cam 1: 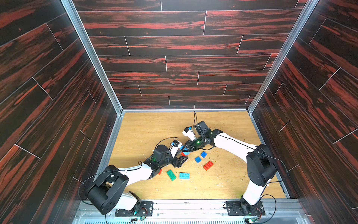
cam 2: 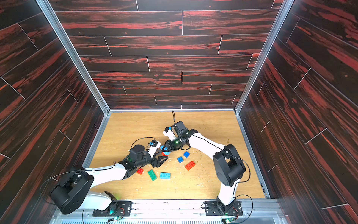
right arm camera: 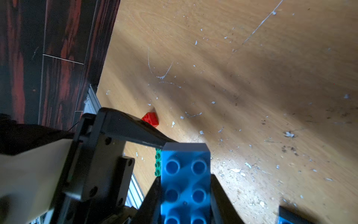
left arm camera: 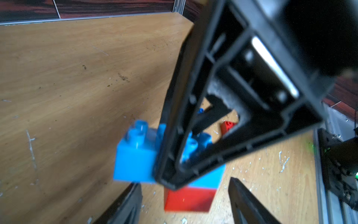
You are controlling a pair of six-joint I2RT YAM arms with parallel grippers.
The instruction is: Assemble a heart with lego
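Observation:
My right gripper (cam 1: 188,147) is shut on a blue brick (right arm camera: 185,183), studs up. In the left wrist view this blue brick (left arm camera: 136,156) has a red brick (left arm camera: 189,199) beneath it, raised above the table. My left gripper (cam 1: 180,156) is beside this pair, its fingers apart and empty, their tips below the blue brick on either side of the red one.
Loose on the table (cam 1: 138,127) lie a green brick (cam 1: 171,175), a light blue brick (cam 1: 184,175), a red brick (cam 1: 208,165), two small blue bricks (cam 1: 203,154) and a small red brick (cam 2: 139,171). The back of the table is mostly clear.

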